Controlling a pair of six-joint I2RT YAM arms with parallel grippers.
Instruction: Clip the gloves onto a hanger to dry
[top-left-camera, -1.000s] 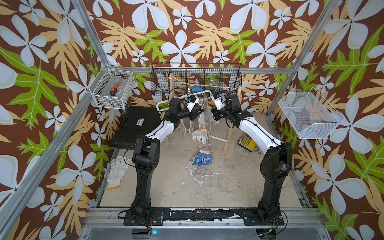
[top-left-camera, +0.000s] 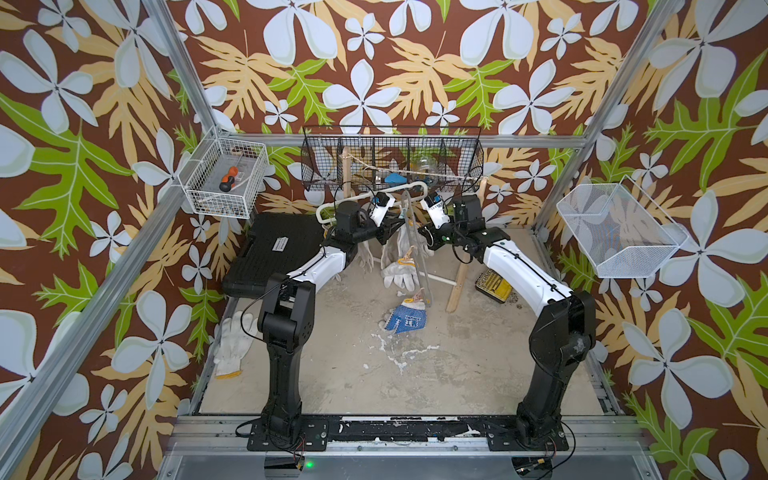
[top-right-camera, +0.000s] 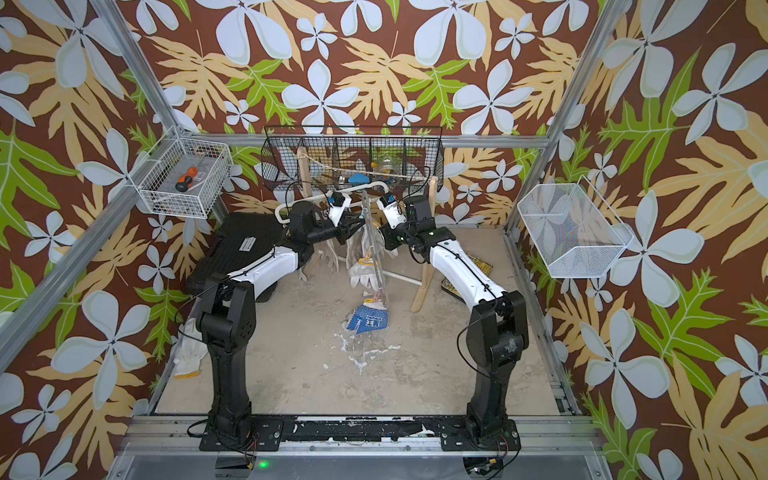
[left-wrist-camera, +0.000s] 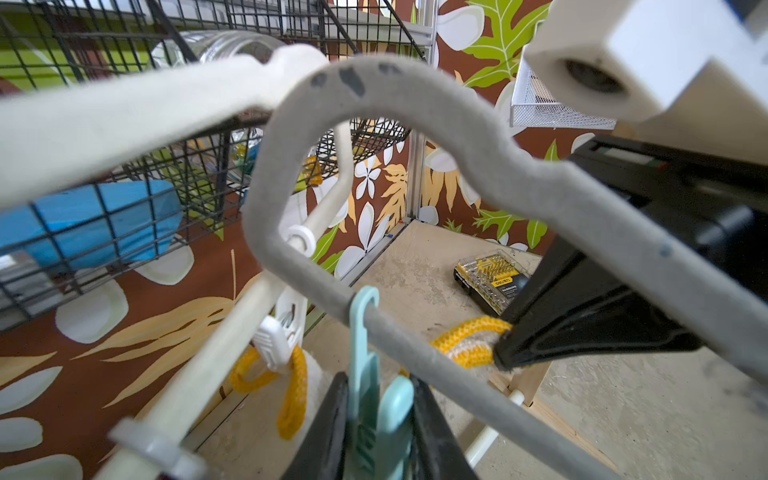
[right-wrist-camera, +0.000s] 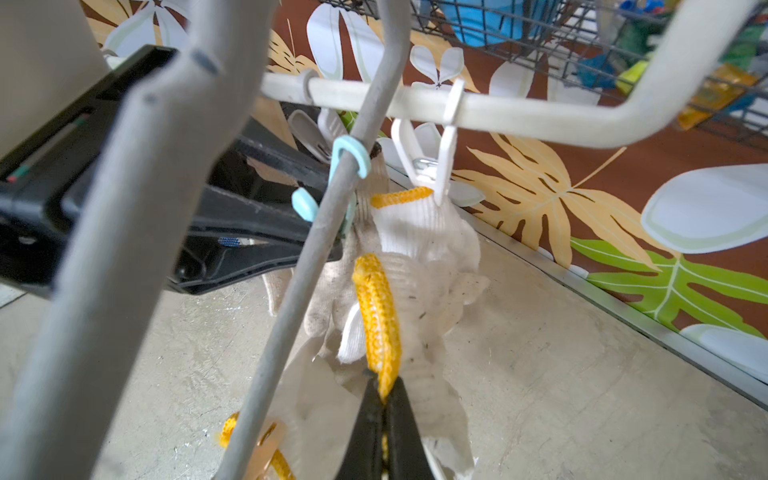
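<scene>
My left gripper is shut on a mint clip (left-wrist-camera: 364, 328) that hooks over a grey hanger bar (left-wrist-camera: 448, 368). My right gripper is shut on the yellow cuff (right-wrist-camera: 374, 312) of a white glove, just beside that bar. Behind, a white clip (right-wrist-camera: 442, 160) on the white hanger bar (right-wrist-camera: 520, 116) holds another white glove (right-wrist-camera: 424, 232). More gloves hang below the hangers, including a blue one (top-left-camera: 404, 317) lower at the centre. A loose white glove (top-left-camera: 233, 344) lies at the left.
A black case (top-left-camera: 264, 256) lies at the left, a yellow bit box (top-left-camera: 494, 285) at the right. A black wire basket (top-left-camera: 320, 160) hangs at the back, white baskets (top-left-camera: 228, 204) at the sides. The front floor is mostly clear.
My right arm has shifted slightly down and toward the middle with its wrist; the left arm has moved a little. The hangers have shifted slightly.
</scene>
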